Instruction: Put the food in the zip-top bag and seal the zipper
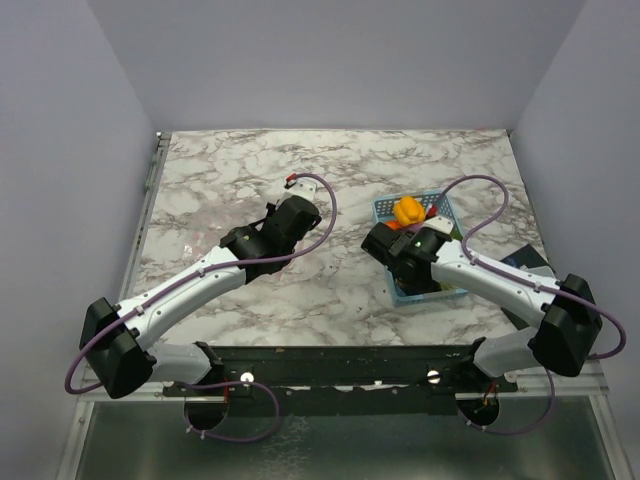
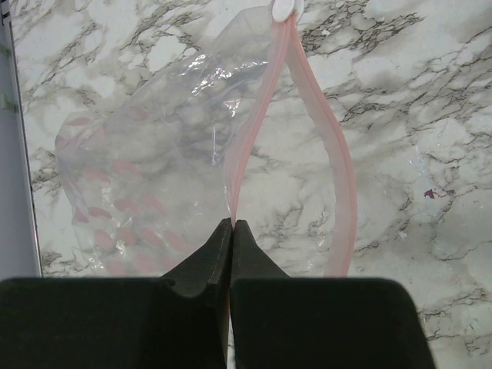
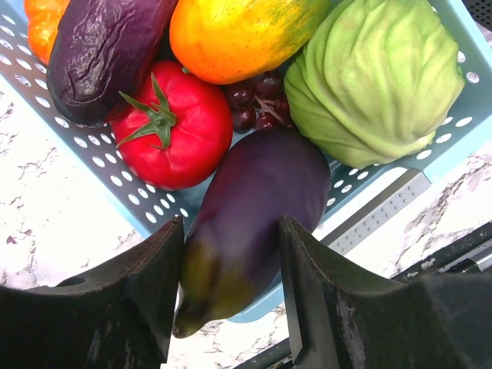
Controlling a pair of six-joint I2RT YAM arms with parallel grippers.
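The clear zip top bag [image 2: 177,146] lies on the marble table, its pink zipper edges parted and a white slider [image 2: 284,9] at one end. My left gripper is shut on one of those edges; the arm covers part of the bag in the top view. Over the blue basket [image 3: 127,204], my right gripper is open, with a dark purple eggplant [image 3: 250,192] between its parted fingers. I cannot tell whether the fingers touch it. From above, the right arm hides this spot.
Around that eggplant lie a tomato [image 3: 181,127], another eggplant [image 3: 111,58], a yellow-orange fruit [image 3: 238,34], dark grapes [image 3: 257,100] and a green cabbage [image 3: 377,81]. Dark flat items [image 1: 525,258] rest right of the basket. Bare marble separates basket and bag.
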